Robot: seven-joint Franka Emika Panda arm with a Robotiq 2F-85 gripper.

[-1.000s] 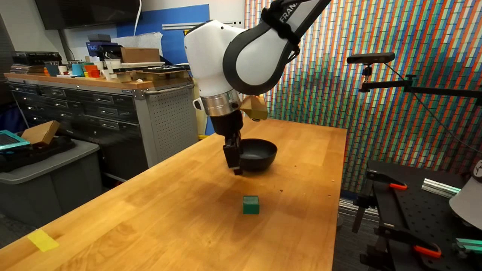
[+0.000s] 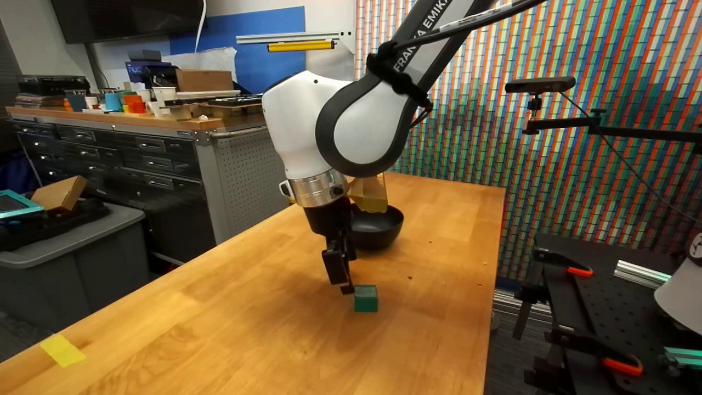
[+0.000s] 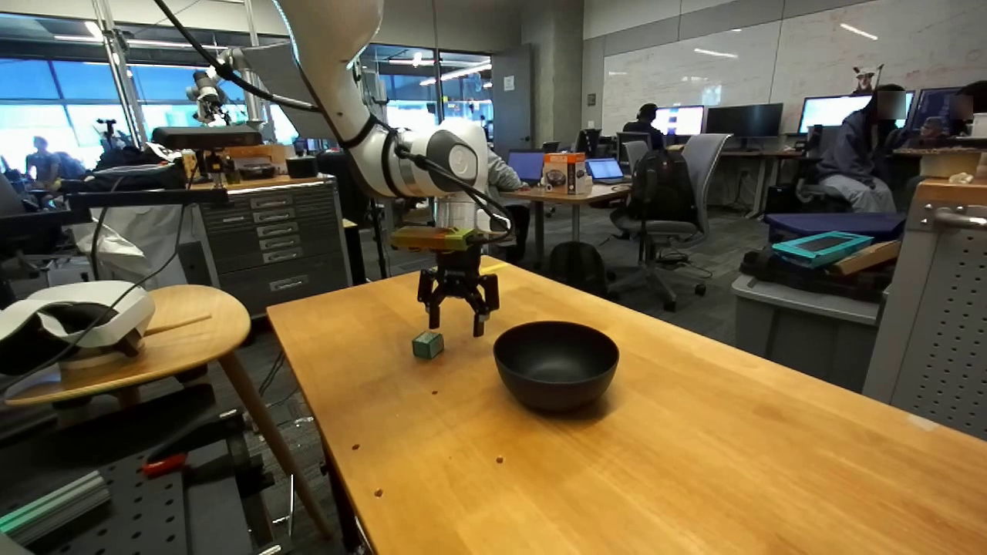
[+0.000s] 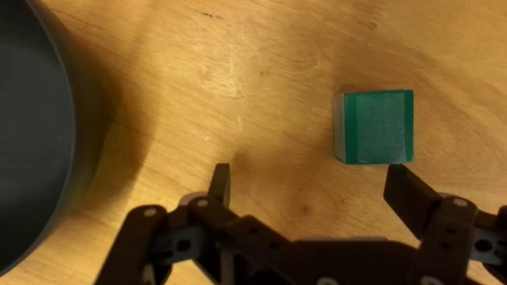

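Note:
A small green cube (image 2: 366, 299) rests on the wooden table, and in the wrist view the cube (image 4: 384, 127) appears right of centre, just beyond the right fingertip. My gripper (image 3: 456, 325) points down above the table with its fingers spread wide. Nothing is between them; in the wrist view the gripper has only bare wood in its gap. The cube is offset from that gap rather than inside it. A black bowl (image 3: 555, 370) stands upright close by, and the part of its inside seen in the wrist view looks empty.
Bare wooden tabletop (image 2: 217, 316) spreads around the cube. Yellow tape (image 2: 63, 349) is stuck near the table's left edge. Beyond the right edge stands a black cart (image 2: 612, 296) with clamps on it.
The arm has come down, bringing my gripper from well above the table to near the cube's height. The cube and bowl have stayed in place.

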